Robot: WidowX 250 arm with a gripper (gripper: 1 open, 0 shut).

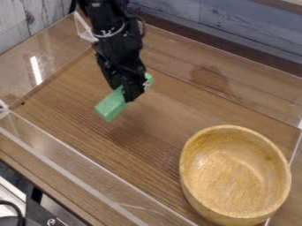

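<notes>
My gripper (125, 86) is in the upper middle of the camera view, reaching down from the top, shut on a green object (112, 105). The object is held at a tilt over the left-middle part of the wooden surface (147, 150); whether it touches the surface I cannot tell. The arm hides part of it.
A large yellow round bowl (234, 172) sits at the front right. The back right and front middle of the surface are clear. A wall runs along the back, and dark cables lie at the lower left corner.
</notes>
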